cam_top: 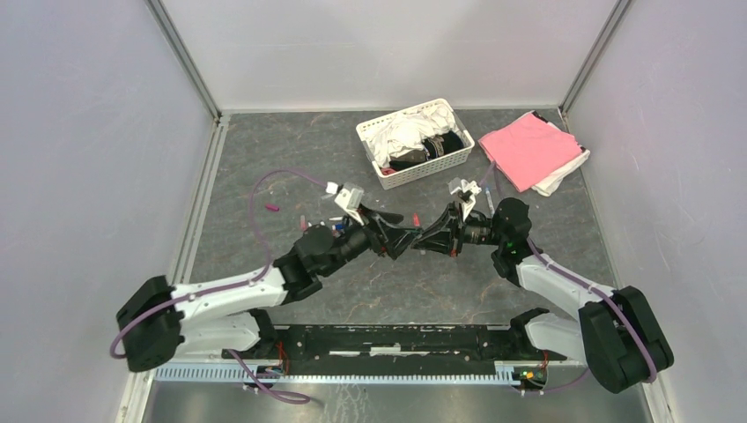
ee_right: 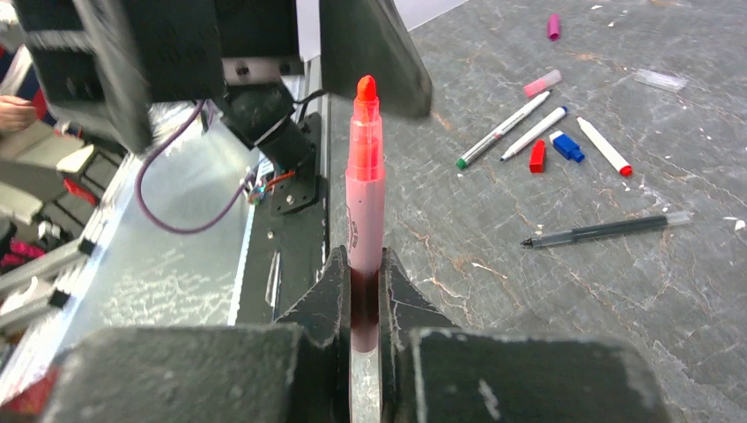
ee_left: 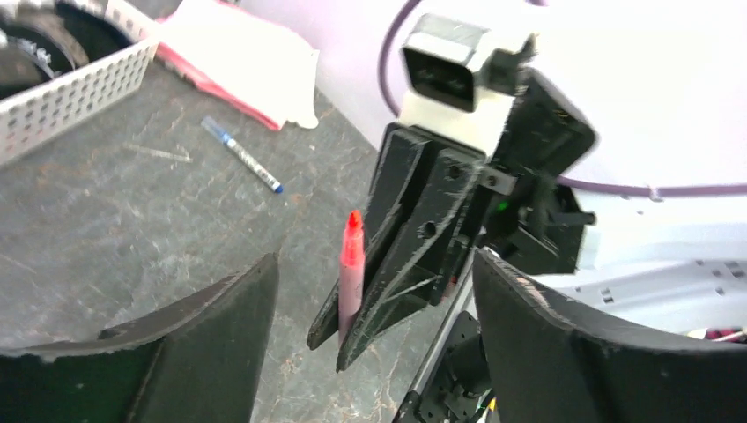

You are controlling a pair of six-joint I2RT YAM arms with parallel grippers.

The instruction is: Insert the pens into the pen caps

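My right gripper is shut on an uncapped pink highlighter (ee_right: 365, 211), which stands upright with its orange tip up. My left gripper is open around the highlighter's place, and its fingers (ee_left: 211, 326) are clear of the pen in the left wrist view. From above, both grippers meet near the middle of the table. On the left side of the table, in the right wrist view, lie a pink cap (ee_right: 543, 83), a magenta cap (ee_right: 553, 26), a red cap (ee_right: 537, 157), a blue cap (ee_right: 566, 146) and a clear cap (ee_right: 660, 80).
Near the caps lie a green-ended pen (ee_right: 502, 128), a white pen (ee_right: 534, 133), a red-ended pen (ee_right: 605, 146) and a black pen (ee_right: 608, 230). A blue marker (ee_left: 242, 154) lies on the right side. Behind stand a white basket (cam_top: 427, 175) and a pink cloth (cam_top: 533, 150).
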